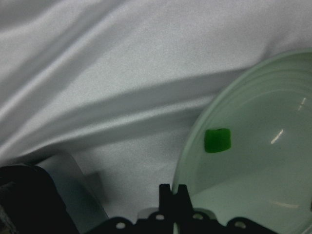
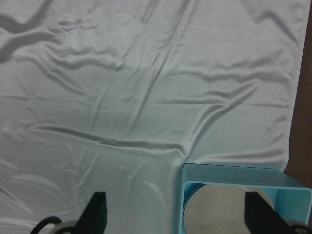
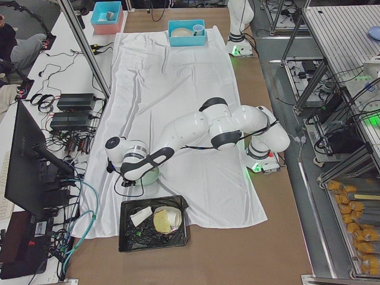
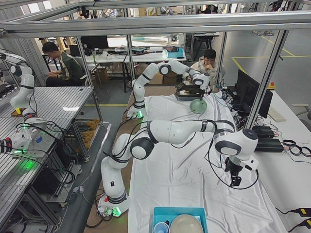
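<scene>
In the left wrist view a pale green bowl (image 1: 258, 170) with a small green square (image 1: 217, 140) inside is held tilted above white cloth. My left gripper is shut on the bowl's near-side rim; in the camera left view the arm largely hides this bowl (image 3: 151, 177). My right gripper stands open above the cloth, beside a blue bin (image 2: 234, 170) holding a light plate (image 2: 214, 209), with nothing between its fingers.
A black tray (image 3: 136, 237) with a white item, a yellow item and a container sits just in front of the bowl. The cloth's middle is clear. Monitor (image 3: 24, 166) and cables crowd the side table.
</scene>
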